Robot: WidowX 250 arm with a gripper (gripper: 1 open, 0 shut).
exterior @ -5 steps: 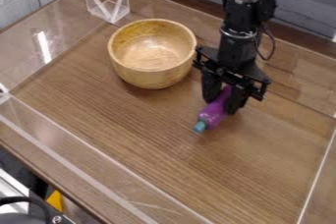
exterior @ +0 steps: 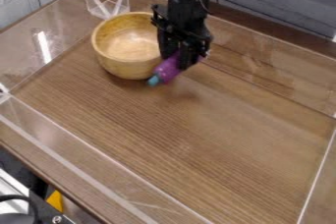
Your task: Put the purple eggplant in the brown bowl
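The purple eggplant (exterior: 167,69), with its teal stem end pointing down toward the front, is held by my gripper (exterior: 175,56). My dark fingers are closed round its upper part and hide some of it. The brown bowl (exterior: 116,66), tan in colour, stands just to the left. Part of the bowl's right rim is behind the gripper and arm. In this view the eggplant overlaps the area just right of the bowl's front right side; whether the two touch I cannot tell.
A clear, angular object (exterior: 108,4) stands behind the bowl. The wooden table (exterior: 210,144) is bare in front and to the right. A raised wooden edge runs along the back. Black cables and a yellow item (exterior: 54,200) lie at the lower left.
My arm has moved left and somewhat back, carrying the eggplant from the table's right side to beside the bowl. The bowl has moved a little to the left and back.
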